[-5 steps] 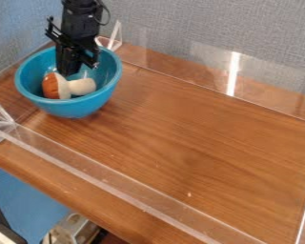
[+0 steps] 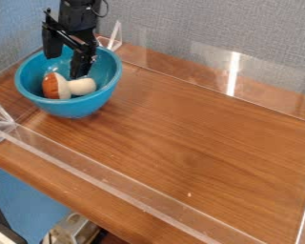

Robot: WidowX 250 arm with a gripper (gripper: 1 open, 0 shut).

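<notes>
A blue bowl (image 2: 89, 105) sits at the far left of the wooden table. Inside it lie an orange-and-white object (image 2: 50, 84) and a pale rounded piece (image 2: 80, 86), partly overlapping. My black gripper (image 2: 66, 53) hangs open at the bowl's back rim, above the objects, with nothing seen held in it.
The wooden table (image 2: 206, 152) is bare across the middle and right. Clear plastic edging runs along its sides, and a grey padded wall (image 2: 219, 29) stands behind. A few small items lie below the front left edge.
The gripper has shifted a little to the left, and its fingers appear more spread. The bowl and its contents look unchanged.
</notes>
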